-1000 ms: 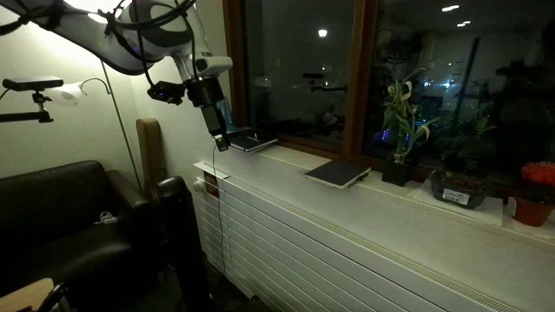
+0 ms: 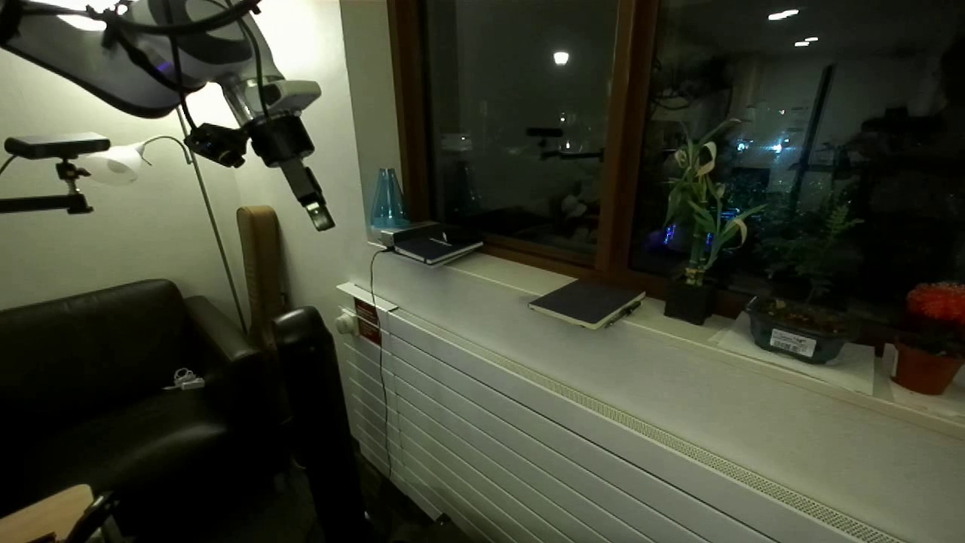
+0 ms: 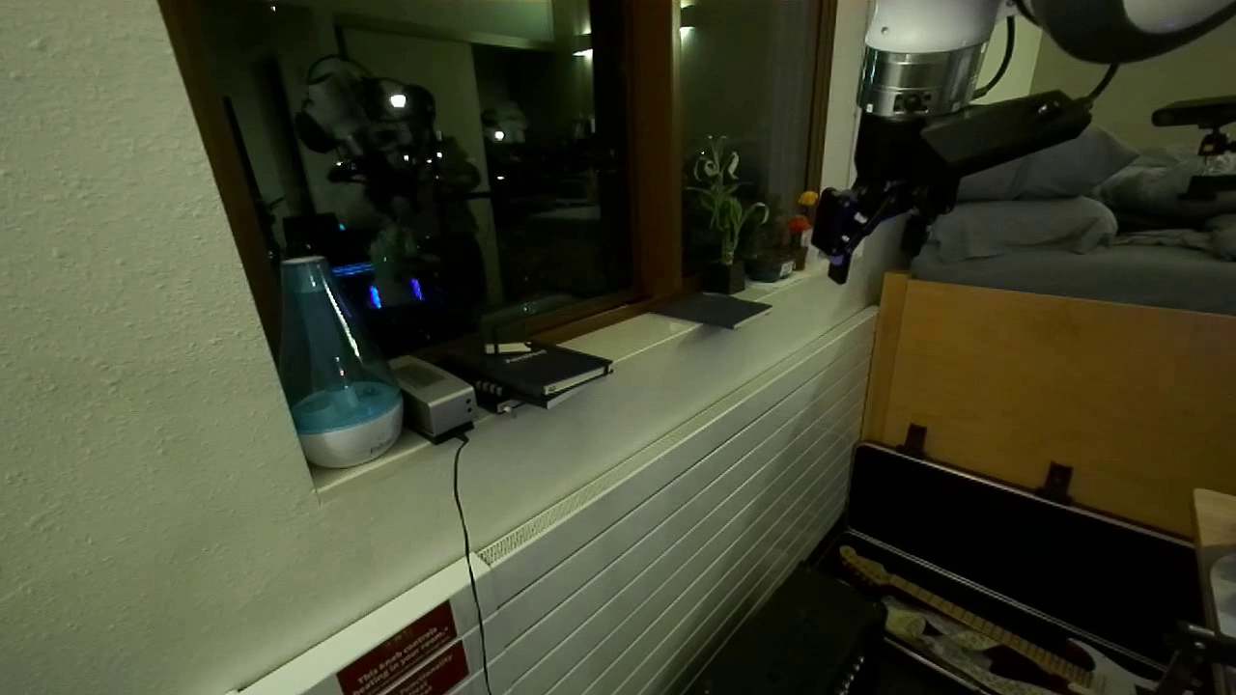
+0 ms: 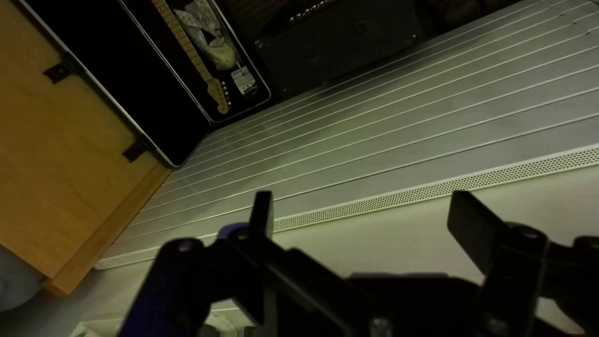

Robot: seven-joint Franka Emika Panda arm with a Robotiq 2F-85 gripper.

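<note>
My gripper is open, its two black fingers wide apart with nothing between them. Beyond the fingers the wrist view shows the white window sill and the radiator's perforated top. In the first exterior view the gripper (image 2: 319, 217) hangs in the air left of the window sill, touching nothing. On the sill a dark notebook (image 2: 588, 303) lies flat near the middle, left of the plants. Another dark notebook (image 2: 438, 244), with white lettering on it, lies near the left end. The second exterior view shows this notebook (image 3: 539, 369) on top of other items, beside a grey box (image 3: 435, 396).
A blue diffuser (image 3: 336, 394) stands at the sill's end. A tall plant (image 2: 692, 294), a low planter (image 2: 796, 330) and a red-flowered pot (image 2: 927, 366) occupy the other end. Bare sill shows between the notebooks. Below are the slatted radiator (image 2: 507, 425) and an open guitar case (image 3: 1020, 498).
In the first exterior view, the arm and gripper have moved left and up, away from the sill's left end. The blue diffuser is now uncovered there. The notebooks and plants have not moved.
</note>
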